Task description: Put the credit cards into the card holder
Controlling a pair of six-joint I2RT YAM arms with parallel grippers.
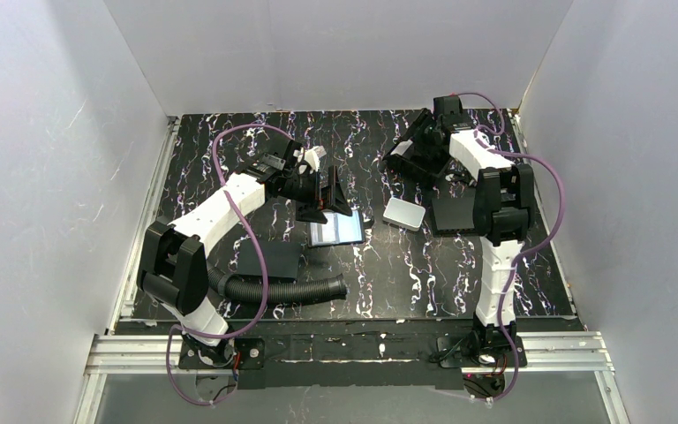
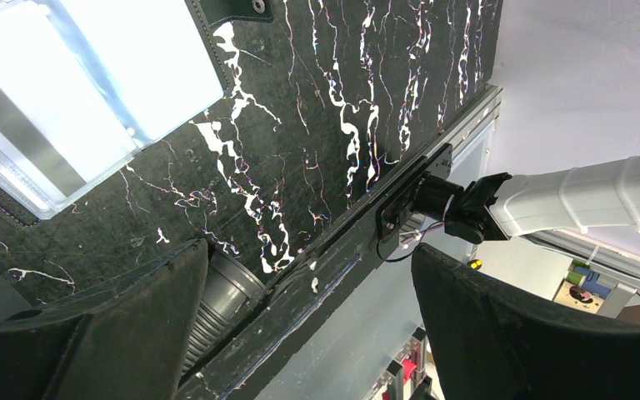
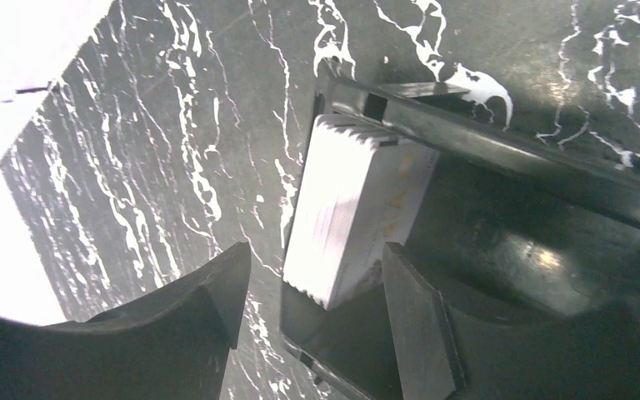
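Observation:
Several white cards [image 3: 329, 208] stand stacked on edge against the end wall of a black box [image 3: 483, 217], which lies at the back right in the top view. My right gripper is open, one finger outside the box and the other inside, with the cards ahead between them and no visible grip. Near the table's middle the card holder [image 1: 337, 230] lies spread open, its clear sleeves [image 2: 37, 100] showing at upper left in the left wrist view. Above and beside it hovers my left gripper, open and empty.
A white rectangular case [image 1: 403, 214] sits right of the holder, beside a dark square item [image 1: 453, 216]. At front left are a flat black object [image 1: 269, 260] and a ribbed black hose [image 1: 282, 291]. Bare marble table [image 1: 397, 278] lies in front of the case.

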